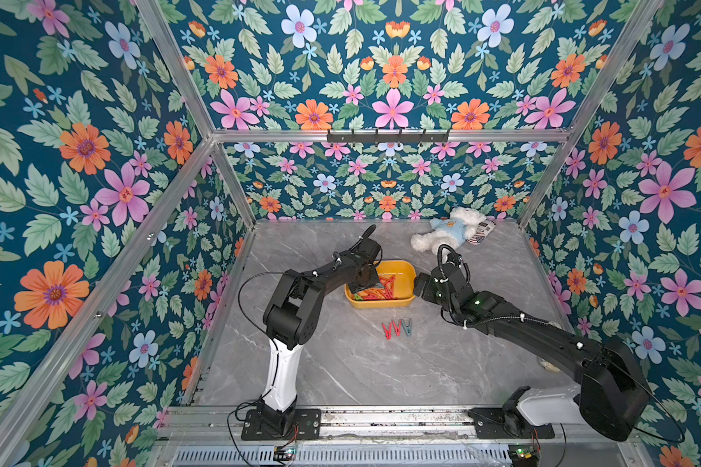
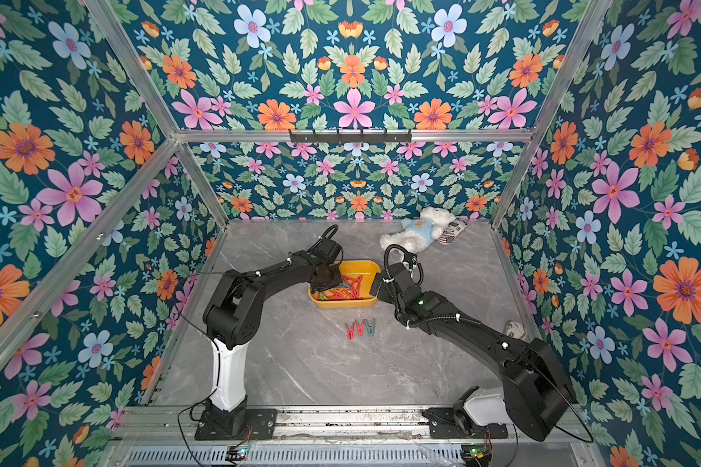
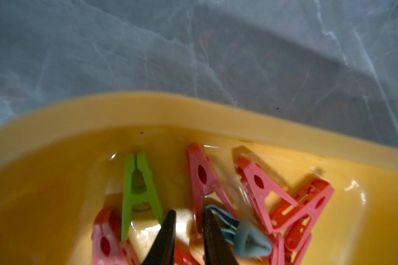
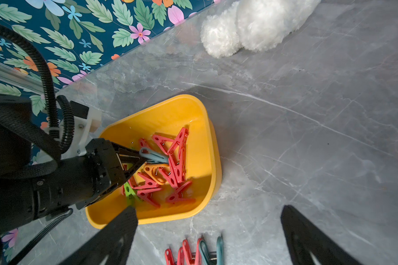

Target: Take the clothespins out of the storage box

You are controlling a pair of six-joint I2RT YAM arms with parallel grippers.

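The yellow storage box (image 1: 398, 272) holds several red and pink clothespins, with green (image 3: 135, 190), orange and grey-blue ones (image 3: 247, 240) among them. My left gripper is down in the box beside the grey-blue clothespin; whether it grips that pin is unclear, and its fingers look close together. Three clothespins (image 2: 360, 327), two red and one grey-blue, lie on the table in front of the box. My right gripper is open, hovering at the box's right, with nothing between its fingers.
A white plush bear (image 1: 444, 233) in a blue shirt lies at the back right. The grey marble table (image 1: 265, 257) is mostly clear around the box. Both arms reach in from the front.
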